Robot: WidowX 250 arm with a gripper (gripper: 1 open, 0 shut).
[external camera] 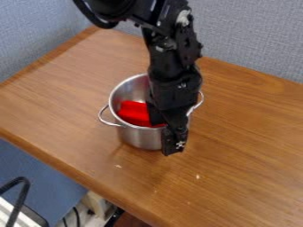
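A steel pot (130, 136) with two wire handles stands on the wooden table, and a red object (133, 113) lies inside it. The black gripper (171, 129) reaches down over the pot's right side and hides much of it. Its fingertips are dark against the pot and hard to make out, as is whether anything is between them.
The wooden table (236, 168) is clear to the right and at the back left. A blue-grey area with black cables (17, 197) lies beyond the near left edge. A grey wall runs along the back.
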